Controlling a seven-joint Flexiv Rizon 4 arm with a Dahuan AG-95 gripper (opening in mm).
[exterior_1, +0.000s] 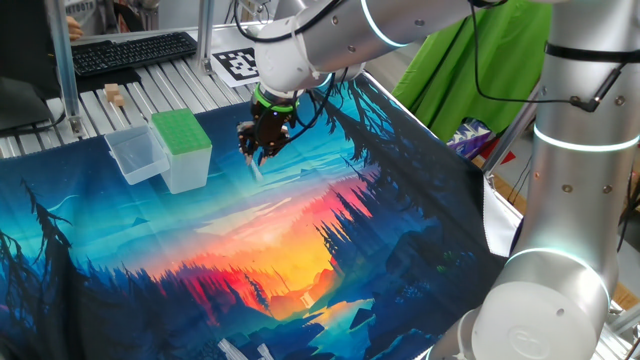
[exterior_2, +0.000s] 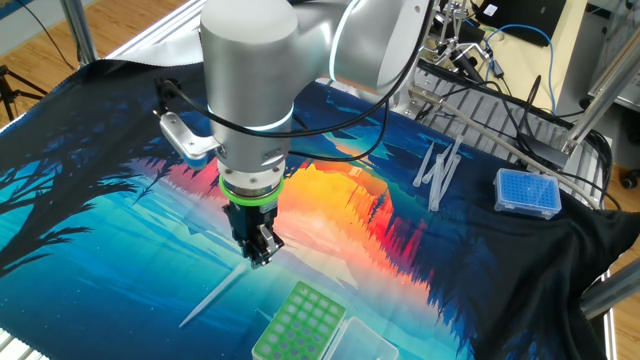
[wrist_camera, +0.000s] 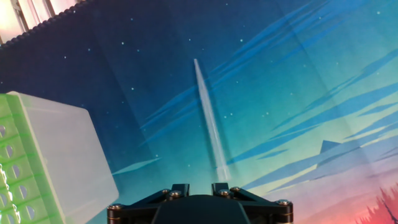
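Observation:
A long, clear pipette tip (wrist_camera: 211, 121) shows over the blue cloth in the wrist view, its narrow end pointing away and its wide end just ahead of my fingers. My gripper is open, with a gap between its two fingertips and nothing visible in it. In exterior view 2 the same tip (exterior_2: 212, 296) slants down and left from below the gripper (exterior_2: 262, 254). Whether it lies flat on the cloth or touches a finger, I cannot tell. Exterior view 1 shows only a short pale piece of the tip (exterior_1: 255, 172) under the gripper (exterior_1: 257, 156).
Beside the gripper stands a white box with a green perforated top (exterior_1: 180, 132), its clear lid (exterior_1: 138, 153) swung open. Several more clear tips (exterior_2: 437, 178) lie across the cloth, near a blue tip rack (exterior_2: 527, 192). The cloth's middle is clear.

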